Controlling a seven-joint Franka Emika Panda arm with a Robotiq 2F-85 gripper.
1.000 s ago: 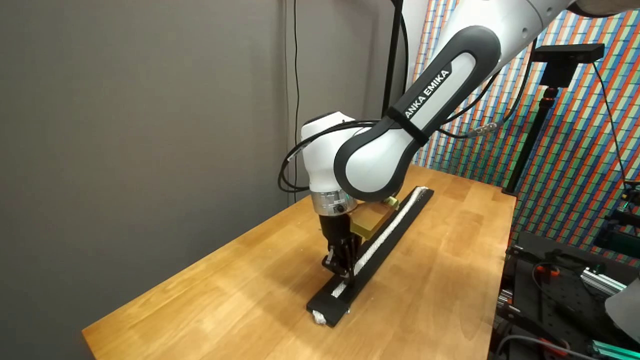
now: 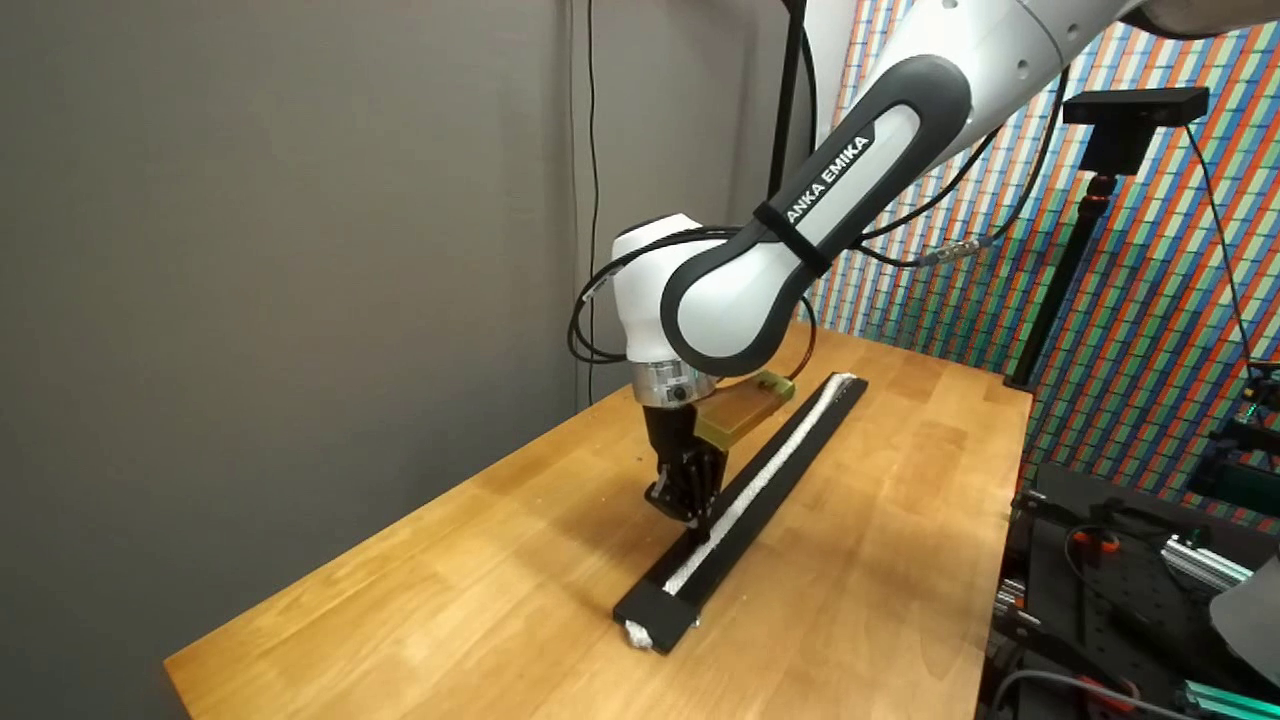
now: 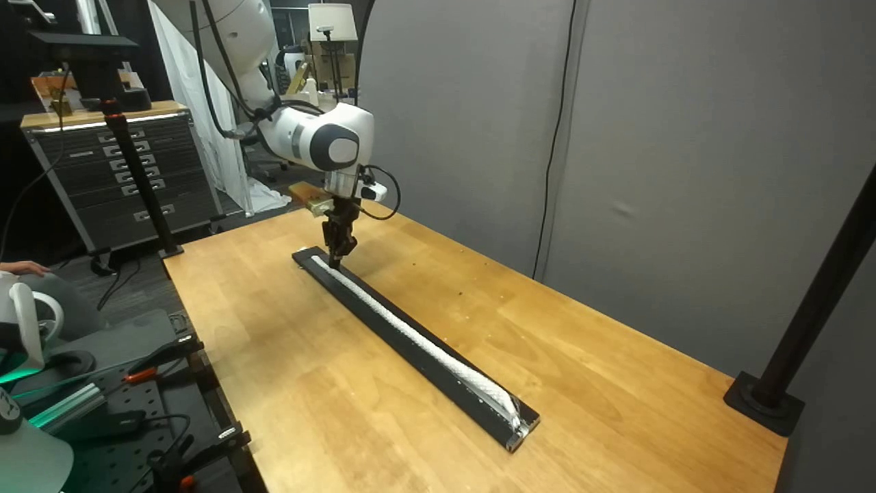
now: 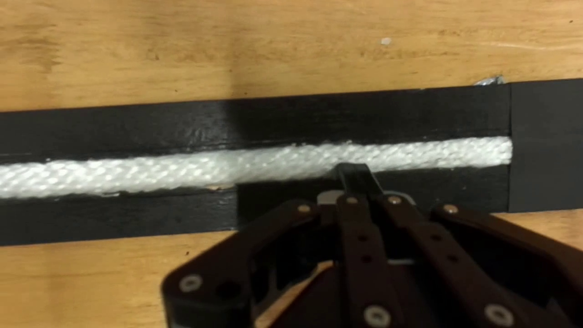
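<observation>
A white braided rope [image 4: 186,168] runs lengthwise along the middle of a long black board [image 4: 109,221], seen whole in both exterior views. At the near end in the first exterior view, a black cover [image 2: 657,610] crosses over the rope, and a frayed white tip pokes out beyond it. My gripper is shut, its fingertips [image 4: 355,174] at the rope's lower edge in the wrist view, a short way from the cover. Nothing shows between the fingers. Whether the tips touch the rope or hover just above it, I cannot tell.
The wooden table [image 2: 480,600] is clear around the board. A grey wall [image 2: 300,300] runs along one long side. A black post [image 3: 792,353] stands at one table corner, and a cart with tools [image 3: 139,419] is beside the opposite edge.
My gripper has risen slightly and shifted along the board, away from the covered end. The board and rope look to be in the same place.
</observation>
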